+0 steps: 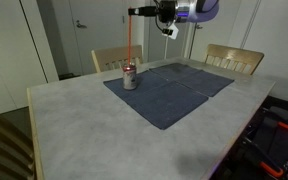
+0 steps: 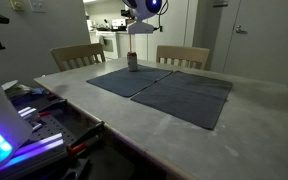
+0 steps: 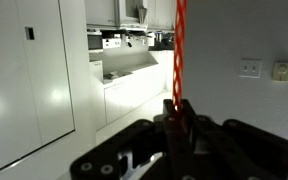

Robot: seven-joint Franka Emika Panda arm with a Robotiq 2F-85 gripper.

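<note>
A long thin orange-red stick (image 1: 130, 38) stands nearly upright above a small metallic can or cup (image 1: 130, 80) with a reddish top. The stick's lower end meets the cup's top; whether it is inside cannot be made out. High over the table, my gripper (image 1: 135, 11) is shut on the stick near its upper end. In exterior view 2, the cup (image 2: 132, 62) sits directly below the stick (image 2: 130, 44). Seen from the wrist, the stick (image 3: 180, 50) runs up from between the dark fingers.
Dark cloth mats (image 1: 169, 93) cover the middle of the white table (image 1: 79, 130), and the cup rests by the edge of one. Wooden chairs (image 1: 110, 58) surround the table. Its near-left part is bare in exterior view 1.
</note>
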